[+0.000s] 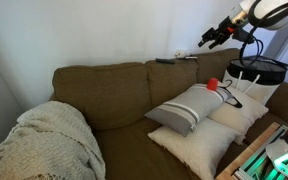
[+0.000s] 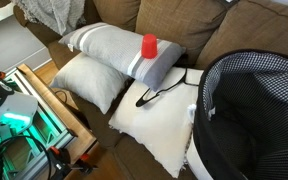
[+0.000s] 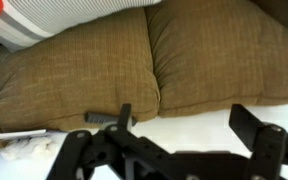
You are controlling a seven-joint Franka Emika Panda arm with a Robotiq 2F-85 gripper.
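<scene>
My gripper [image 1: 220,40] hangs open above the back of the brown couch, near the white wall. In the wrist view its dark fingers [image 3: 121,120] stand wide apart with couch and wall behind them, and the striped pillow and a bit of the red cup at the top left. A red cup [image 2: 149,46] sits on the grey striped pillow [image 2: 121,50], well below the gripper. On top of the couch back lies a small black object [image 1: 165,61], seen as a dark bar [image 3: 101,118] beside one finger. A thin pale item [image 3: 20,134] lies farther along that edge.
A black mesh hamper [image 2: 212,135] with a white lower body stands at the right of the couch. A black hanger-like item [image 2: 162,91] rests on a white pillow [image 2: 159,125]. A knitted blanket [image 1: 46,145] covers the left end; the couch seat between it and the pillows is clear.
</scene>
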